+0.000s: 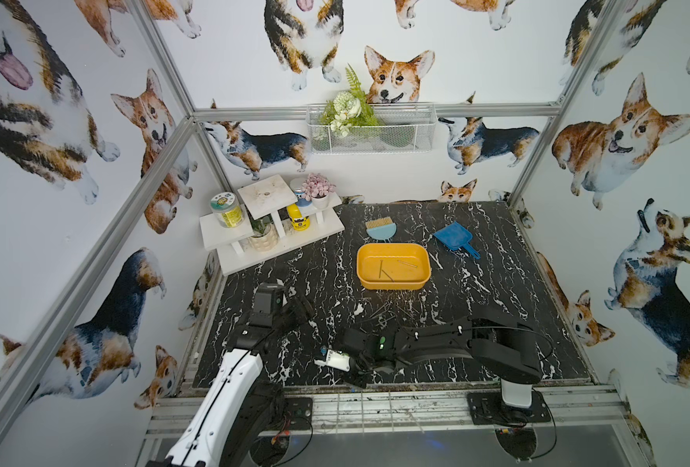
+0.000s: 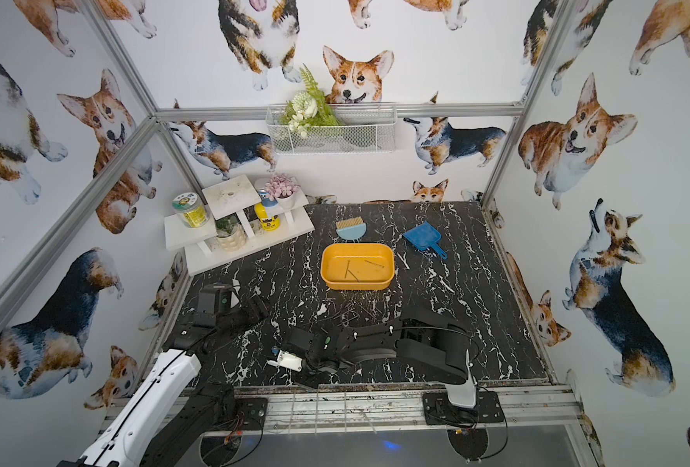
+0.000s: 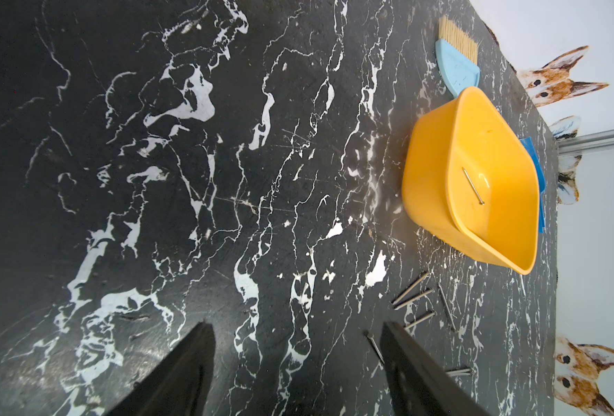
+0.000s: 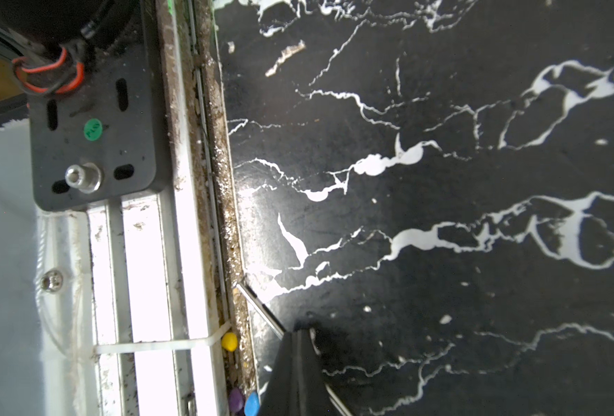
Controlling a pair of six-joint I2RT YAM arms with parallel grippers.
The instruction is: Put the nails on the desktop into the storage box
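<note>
Three thin nails lie inside the yellow storage box (image 1: pixel 393 285), which stands in the middle of the dark marble-patterned desktop. Several loose nails (image 3: pixel 413 298) are scattered in front of the box in the left wrist view. Over the left of the desk, my left gripper hangs open with nothing between its fingers. My right gripper, low by the desk's front edge, is shut with a slim metal nail (image 4: pixel 262 309) crossing at its fingertips. This nail sticks out on both sides; the fingers hide its middle.
A small brush (image 1: pixel 381 228) and a blue dustpan (image 1: pixel 455 237) lie behind the box. On the left, a white shelf (image 1: pixel 282 243) carries jars and plants. The right forearm spans the front of the desk. Free surface lies right of the box.
</note>
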